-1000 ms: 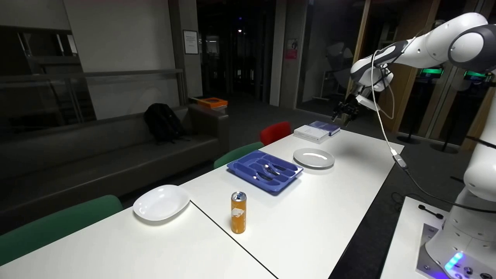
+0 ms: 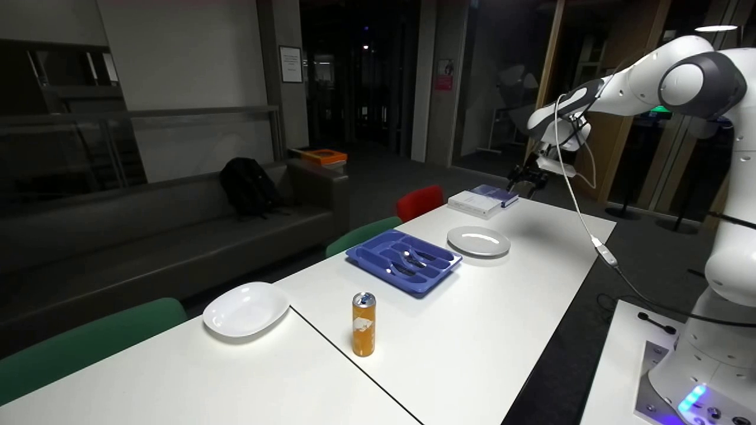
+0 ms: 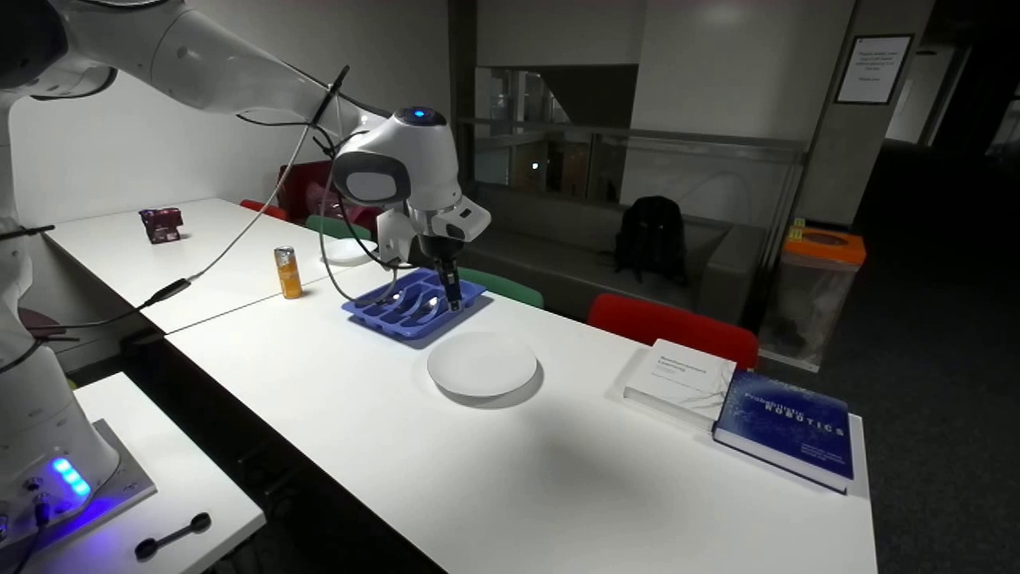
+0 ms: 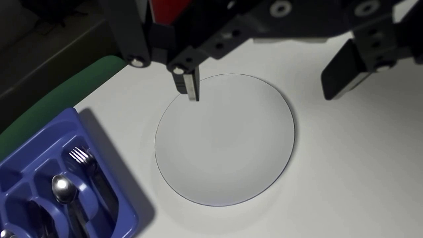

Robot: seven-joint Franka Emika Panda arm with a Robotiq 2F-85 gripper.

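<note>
My gripper stands open in the wrist view, with its two fingers wide apart and nothing between them. Beneath it the grey-white round plate (image 4: 226, 146) lies flat on the table, some way below the fingertips. To the left in that view is the blue cutlery tray (image 4: 127, 210), holding a fork (image 4: 93, 164), a spoon (image 4: 65, 190) and darker pieces. From the second exterior view, the gripper (image 3: 453, 301) hangs in the air in front of the tray and behind the plate (image 3: 483, 363) as seen there.
An orange can (image 2: 363, 326) and a white bowl (image 2: 244, 311) stand toward the other end. A white book (image 3: 680, 378) and a blue book (image 3: 786, 421) lie near the table's end. Bare table (image 3: 574, 497) surrounds the plate's near side. Chairs line the far edge.
In the first exterior view the arm has shifted slightly left, and the gripper hangs a little lower. Plate, tray, can and bowl have stayed put.
</note>
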